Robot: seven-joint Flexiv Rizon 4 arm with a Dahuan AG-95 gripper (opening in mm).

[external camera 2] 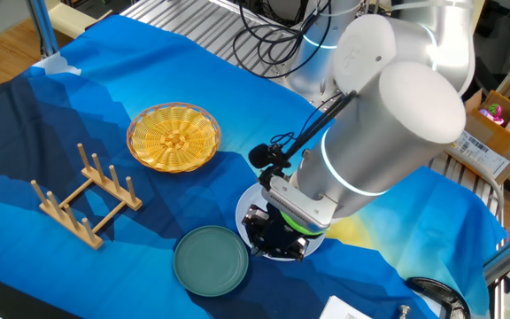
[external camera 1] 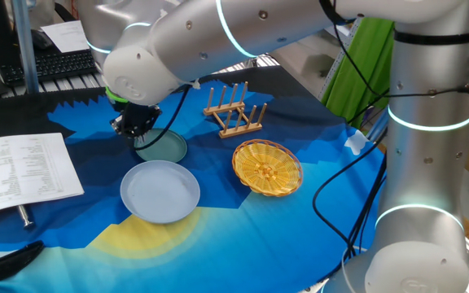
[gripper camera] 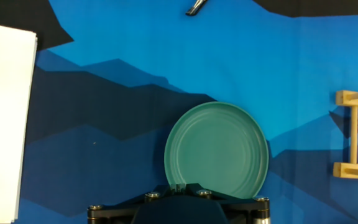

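Observation:
A green plate lies flat on the cloth, just ahead of my gripper in the wrist view. The fingers come together at the bottom of that view, apparently shut, and nothing shows between them. In exterior view 1 my gripper hangs above the table by the far-left edge of the green plate. A larger pale grey-blue plate lies nearer that camera. Exterior view 2 has the gripper covering much of the pale plate, with the green plate fully visible beside it.
A wooden peg rack and a round yellow wicker basket, seemingly empty, stand apart from the plates. Papers and a black clamp-like tool lie along one side. Open cloth separates the basket from the rack.

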